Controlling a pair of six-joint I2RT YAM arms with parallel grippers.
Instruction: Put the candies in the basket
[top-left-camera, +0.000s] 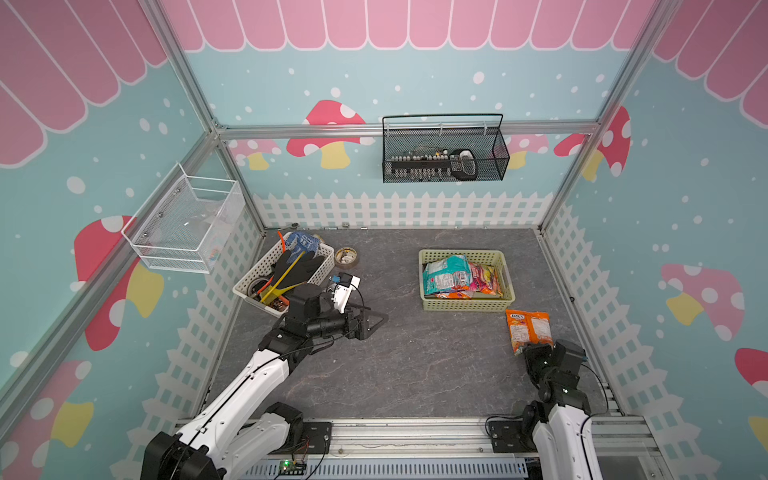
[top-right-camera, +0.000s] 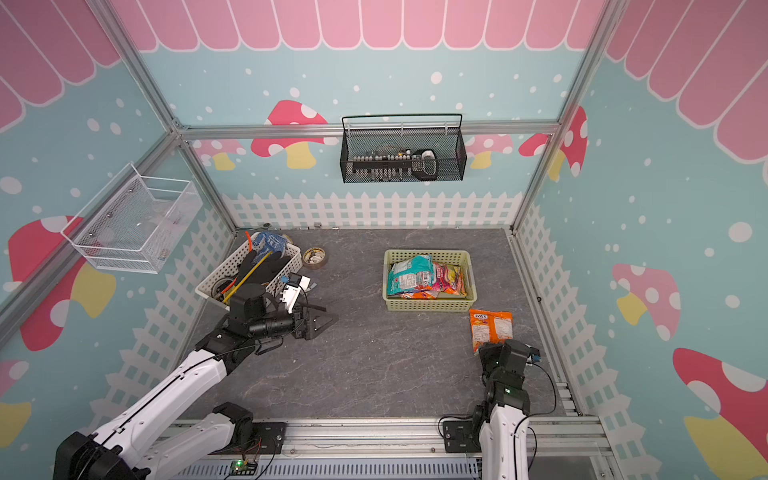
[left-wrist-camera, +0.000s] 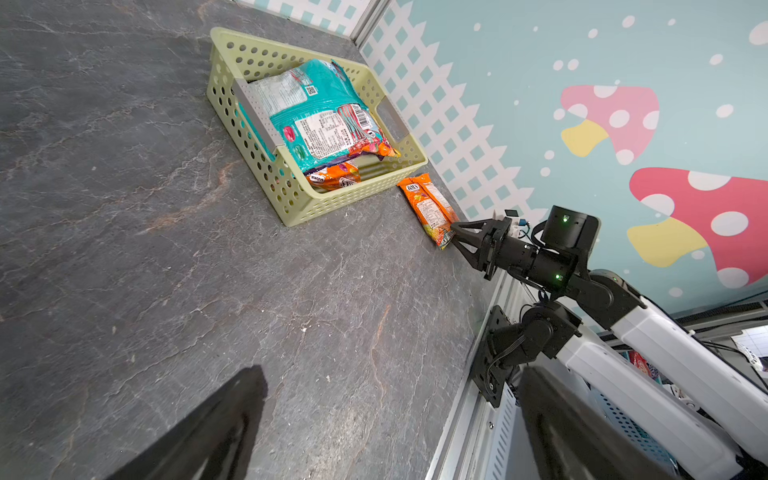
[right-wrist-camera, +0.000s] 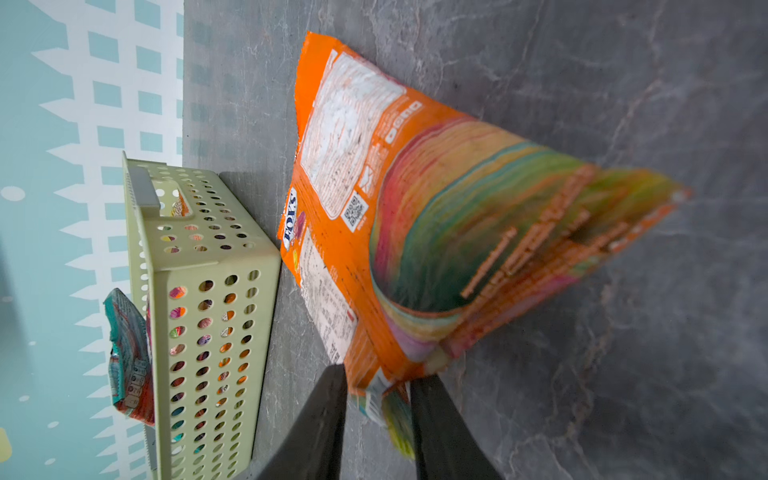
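Note:
An orange candy bag (top-left-camera: 529, 329) lies on the table in front of the basket's right end. At its near edge is my right gripper (top-left-camera: 528, 350). In the right wrist view, that orange bag (right-wrist-camera: 352, 128) is bunched up, and its near corner passes between the fingers of the right gripper. The narrow gap does not show whether they clamp it. The green basket (top-left-camera: 468, 305) holds a teal bag (top-left-camera: 446, 276) and red and orange packs (top-left-camera: 485, 279). My left gripper is open and empty over bare table, left of the basket.
A white basket (top-left-camera: 246, 296) of tools and gloves stands at the left, with a roll of tape (top-left-camera: 346, 257) beside it. Mesh racks hang on the back and left walls. The table's middle is clear. The right wall is close to my right arm.

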